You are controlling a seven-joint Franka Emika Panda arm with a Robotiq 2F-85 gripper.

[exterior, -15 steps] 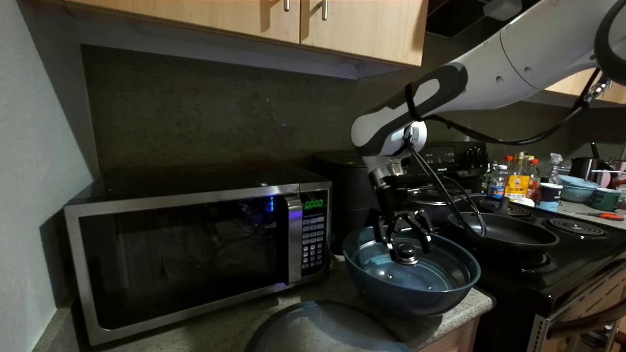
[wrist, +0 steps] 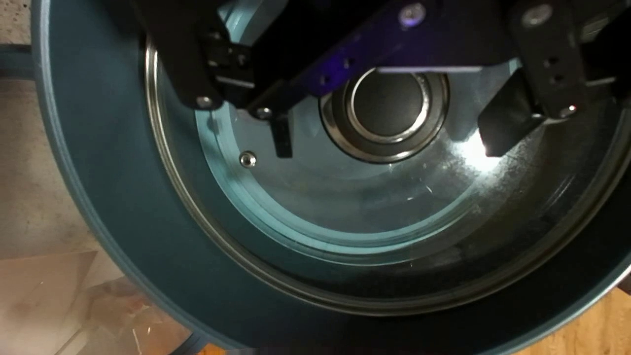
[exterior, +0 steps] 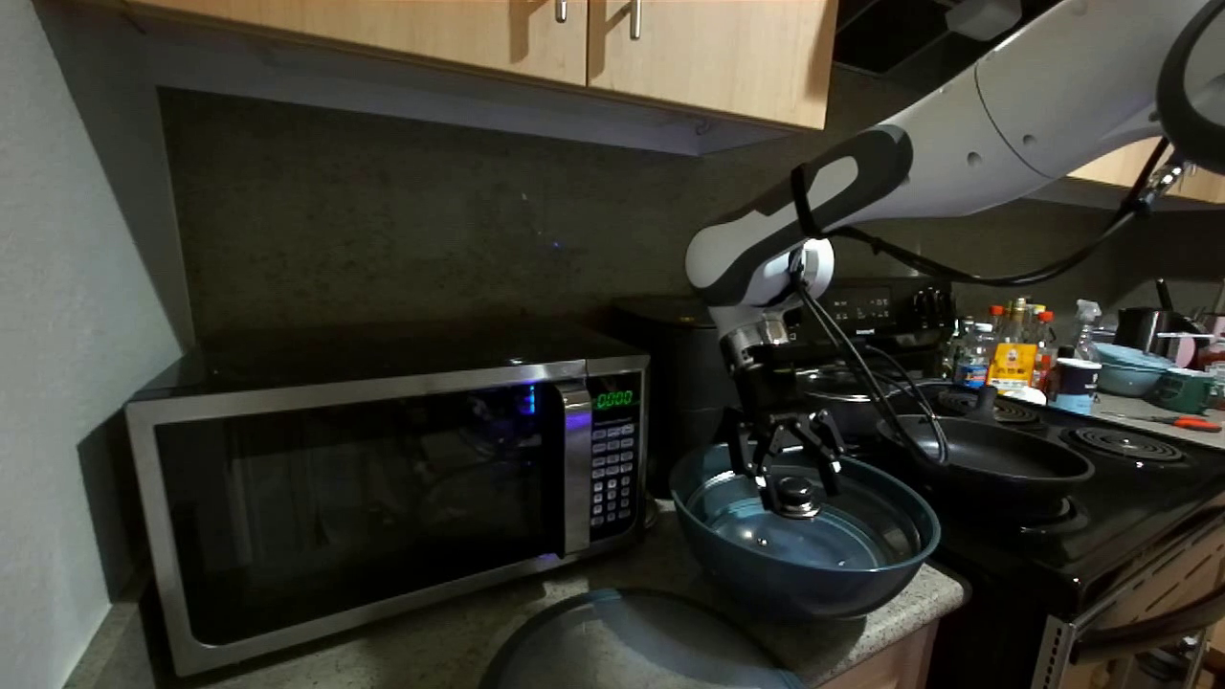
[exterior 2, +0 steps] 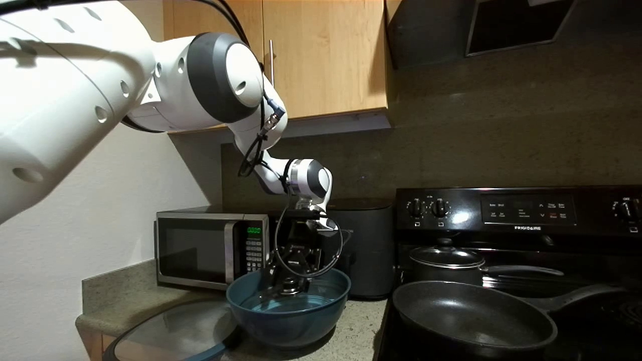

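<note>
A large blue bowl [exterior: 735, 570] stands on the counter beside the microwave. Inside it lies a glass lid [wrist: 331, 201] with a metal rim and a round black knob [wrist: 388, 103]. My gripper is open over the lid, one finger [wrist: 282, 135] on each side of the knob as the wrist view sees it. A gap shows between each finger and the knob, and nothing is held. In exterior view 2 the gripper [exterior 2: 292, 278] reaches down inside the bowl's rim, near the knob.
The microwave [exterior: 379, 482] is close on the left, and a dark appliance [exterior 2: 367, 249] is behind the bowl. A second clear-topped round item [exterior: 637, 643] lies in front. To the right, a frying pan [exterior 2: 475, 313] and a lidded pot [exterior 2: 448, 271] sit on the stove.
Almost nothing differs from a second ago. The arm and gripper have shifted very slightly; the lid and the bowl look unmoved.
</note>
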